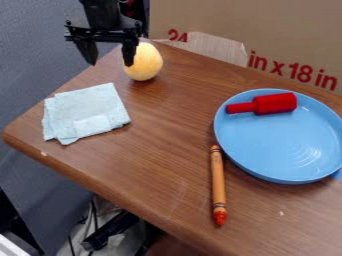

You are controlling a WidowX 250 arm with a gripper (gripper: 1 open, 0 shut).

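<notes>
My black gripper [107,52] hangs at the top left, fingers pointing down and spread open, just above and left of a pale yellow ball [144,66] on the wooden table [160,160]. Nothing shows between the fingers. A folded light blue cloth [84,114] lies on the left of the table. A blue plate [281,145] sits at the right with a red rolling-pin-like object [270,103] on it. An orange crayon-shaped stick [218,185] lies beside the plate.
A cardboard box [267,35] stands behind the table. The table's middle is clear. Its left and front edge runs diagonally, with the grey floor area beyond.
</notes>
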